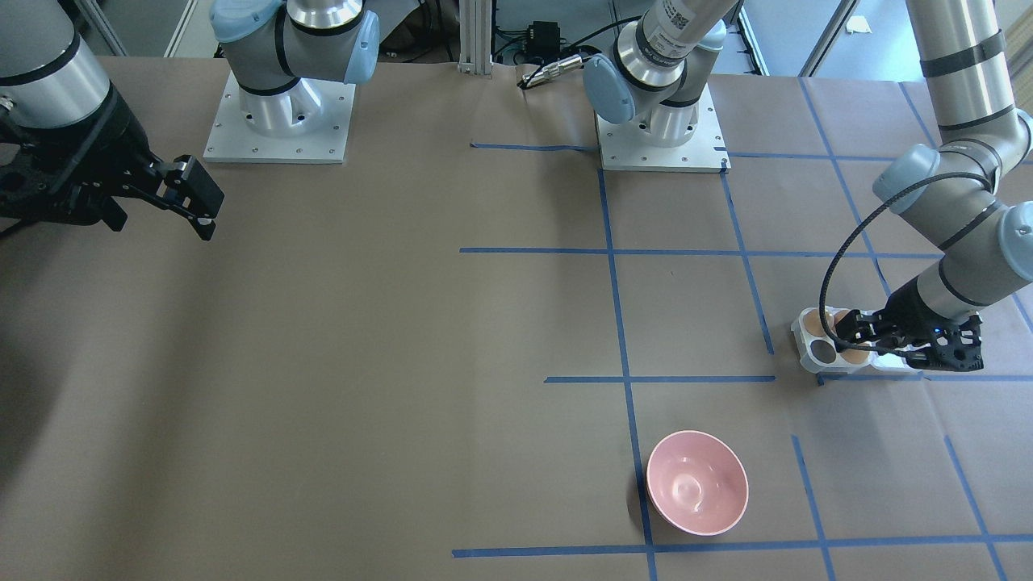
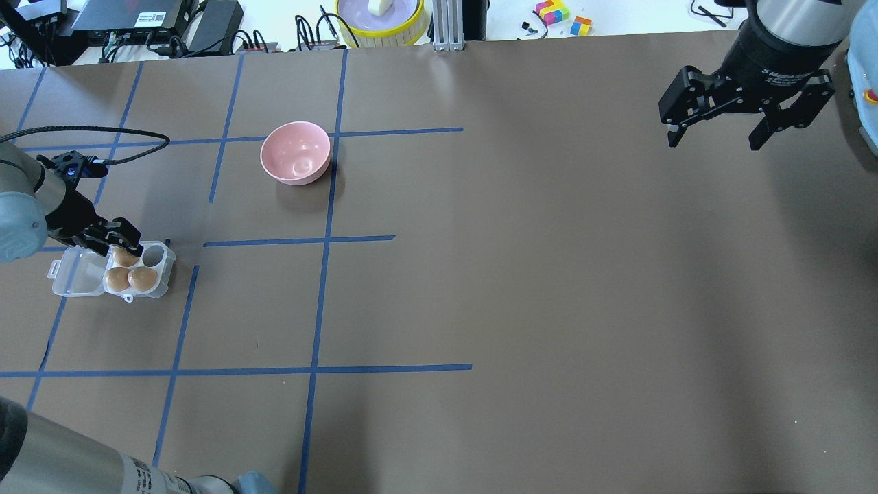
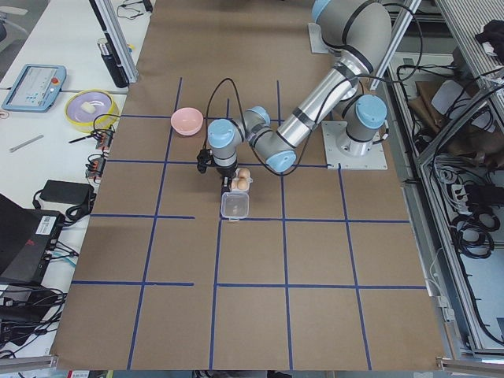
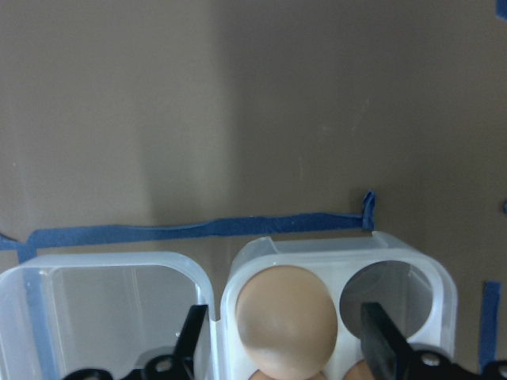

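A white egg carton (image 2: pixel 160 280) with a clear open lid (image 2: pixel 78 272) sits on the taped table. It holds brown eggs (image 4: pixel 287 321) and has one empty hollow (image 4: pixel 386 294). My gripper hangs low over the carton, its two fingers apart on either side of the egg nearest them in the wrist view, one over the lid's edge, the other by the empty hollow. Whether they touch the egg is not clear. A pink bowl (image 1: pixel 697 482) stands empty, apart from the carton.
Other robot arms stand at the table's edges, one with a black gripper (image 2: pixel 745 106) at the top view's upper right. Cables and equipment lie on a white side bench (image 3: pixel 31 142). The middle of the table is clear.
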